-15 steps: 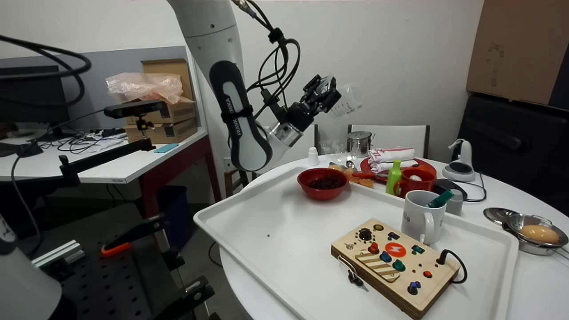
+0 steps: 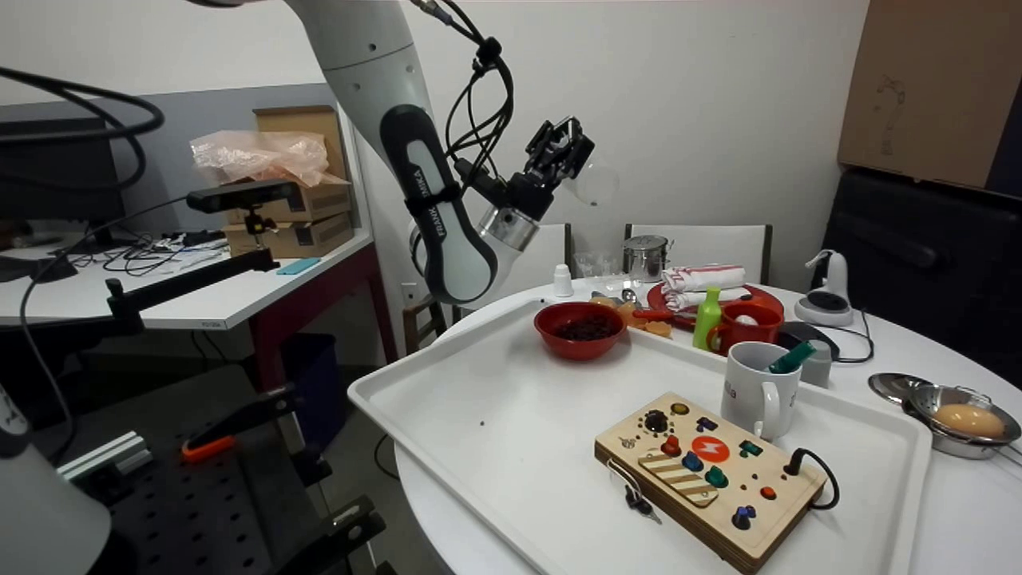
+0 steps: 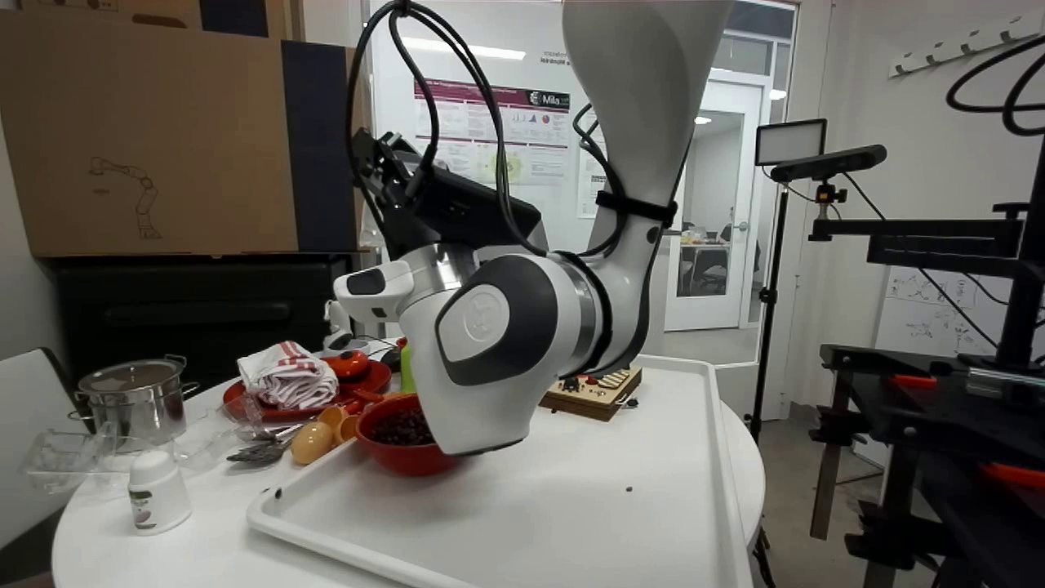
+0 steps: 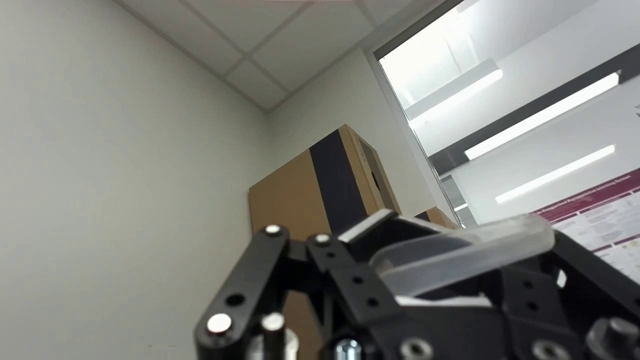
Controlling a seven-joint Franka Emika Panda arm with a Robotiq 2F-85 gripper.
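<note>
High above the far side of the table, my gripper point(image 2: 572, 145) is shut on a clear cup point(image 2: 598, 185). The cup sticks out past the fingers, away from the arm, with its round end turned toward exterior view 1. Close up in the wrist view, a see-through part of the cup point(image 4: 468, 255) lies across the black fingers; the pinched spot itself is hard to make out. Below stands a red bowl point(image 2: 577, 331) of small dark pieces, at the tray's far corner. Whether anything is inside the cup cannot be seen.
On the white tray point(image 2: 498, 450) are a wooden switch box point(image 2: 711, 474) and a white mug point(image 2: 759, 388). A green bottle point(image 2: 707, 320), red pot point(image 2: 750, 324), towel point(image 2: 704, 278) and white bottle point(image 3: 158, 492) stand beyond its edge. The tray's left half is largely clear.
My gripper and the cup have moved up and to the left in exterior view 1. The cup has turned, its marked side giving way to a round end. The table things are unmoved.
</note>
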